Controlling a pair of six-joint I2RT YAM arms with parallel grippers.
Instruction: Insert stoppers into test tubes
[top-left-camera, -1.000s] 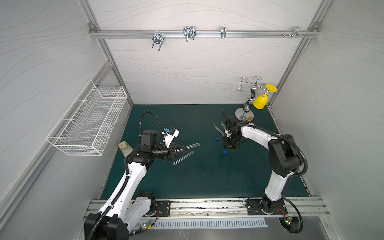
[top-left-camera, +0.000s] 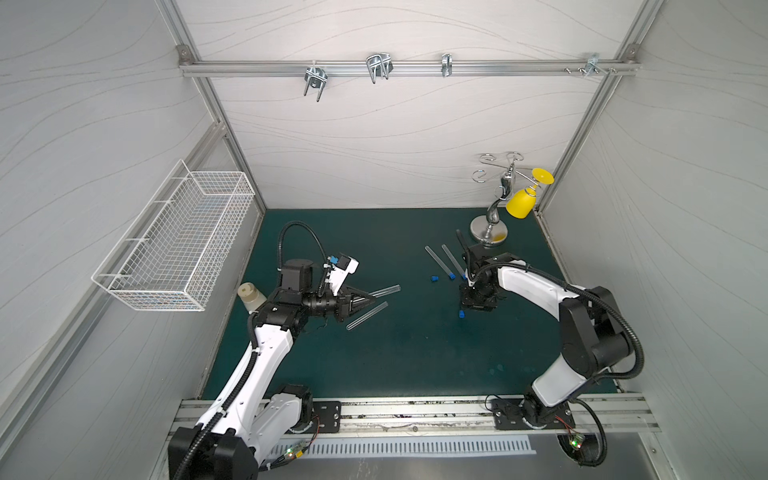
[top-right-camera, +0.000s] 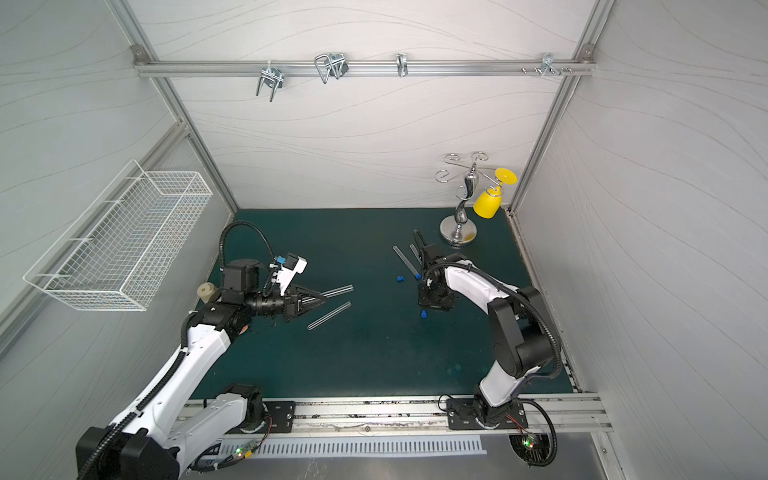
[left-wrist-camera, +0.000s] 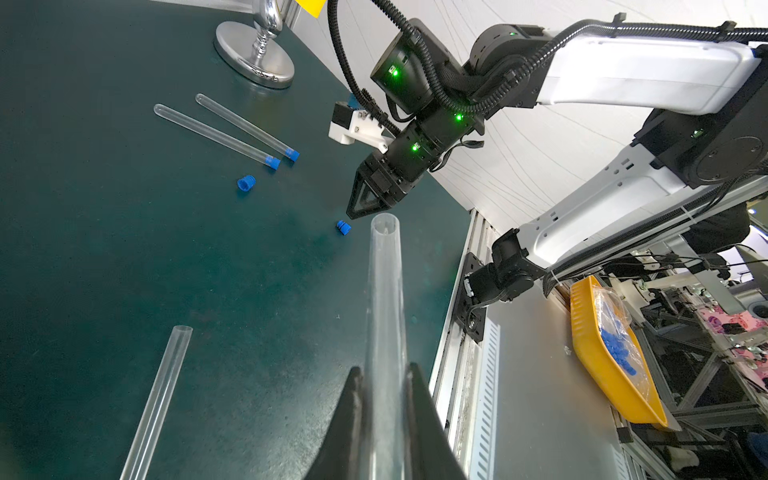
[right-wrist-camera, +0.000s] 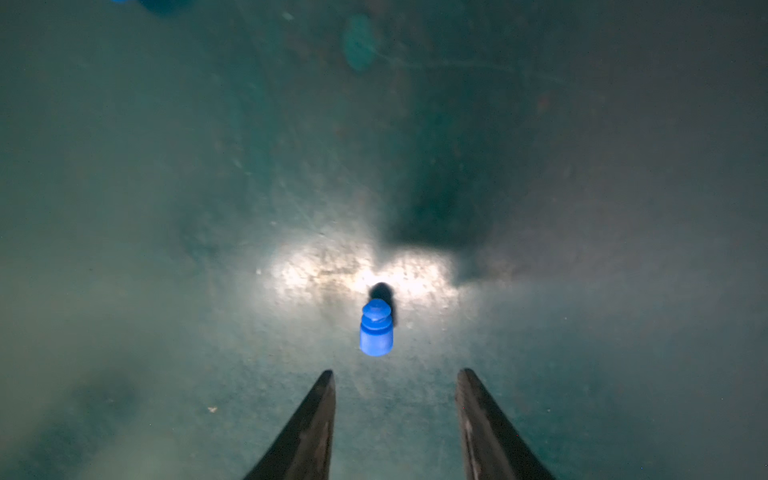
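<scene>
My left gripper is shut on a clear test tube (left-wrist-camera: 385, 272), whose open end points away from the fingers. A second clear tube without a stopper (left-wrist-camera: 160, 404) lies on the table beside it. Two tubes with blue stoppers in their ends, a nearer one (left-wrist-camera: 212, 134) and a farther one (left-wrist-camera: 244, 124), lie toward the chrome stand. In the right wrist view my right gripper is open and empty. A loose blue stopper (right-wrist-camera: 376, 329) lies on the table just beyond its fingertips, left of the gap's middle. Another loose stopper (left-wrist-camera: 246, 183) rests near the stoppered tubes.
At the back right stands a chrome stand (top-left-camera: 489, 230) with a yellow cup (top-left-camera: 521, 203). A white wire basket (top-left-camera: 180, 240) hangs on the left wall. A pale cup-like object (top-left-camera: 251, 297) sits behind the left arm. The front middle of the table is clear.
The right arm has gone right and toward the front. The loose stopper by it has shifted slightly to the right and toward the front. The left arm is still.
</scene>
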